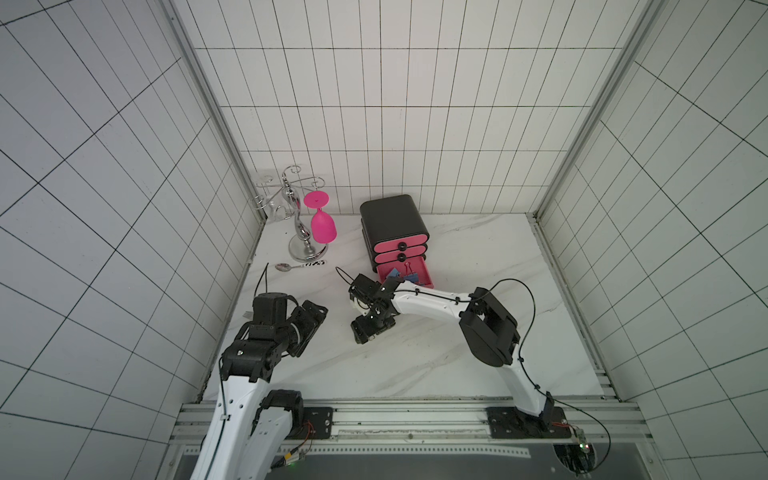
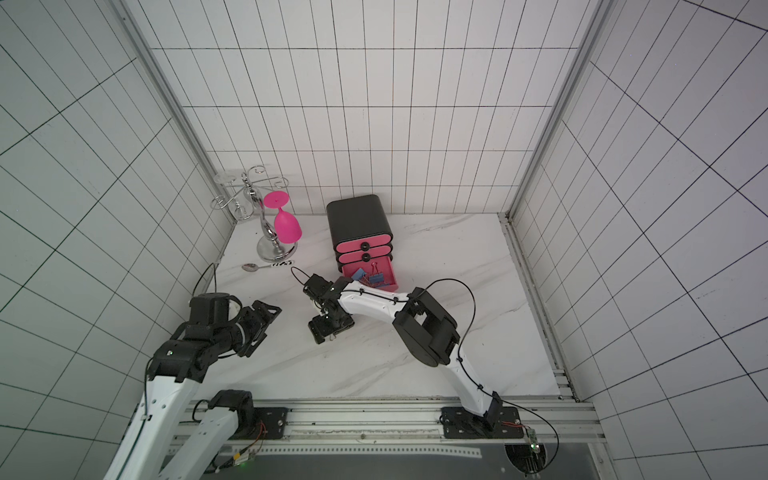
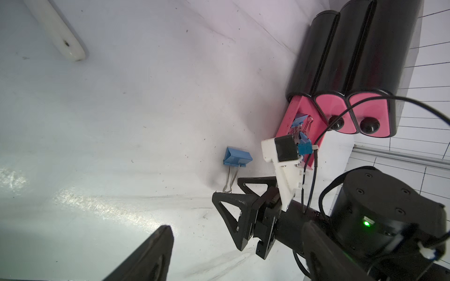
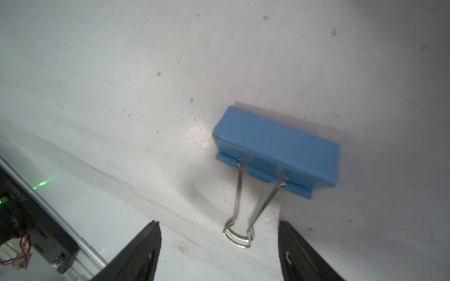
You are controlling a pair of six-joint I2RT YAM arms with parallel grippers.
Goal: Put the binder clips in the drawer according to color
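One blue binder clip (image 4: 276, 145) lies on the white table, its wire handles pointing toward my right gripper. That gripper is open, with a finger on either side of the handle end and nothing gripped. In the left wrist view the same clip (image 3: 237, 156) sits just beyond the right fingers (image 3: 232, 201); both top views hide most of it. The black cabinet's bottom pink drawer (image 2: 390, 281) is pulled out and holds blue clips (image 2: 376, 278). Open and empty, my left gripper (image 1: 313, 328) hovers at the table's left side.
A chrome stand (image 1: 305, 248) with a pink goblet (image 1: 323, 225) is at the back left. A spoon (image 1: 284, 267) lies before it. The two upper drawers (image 1: 402, 246) are shut. The table's right side is clear.
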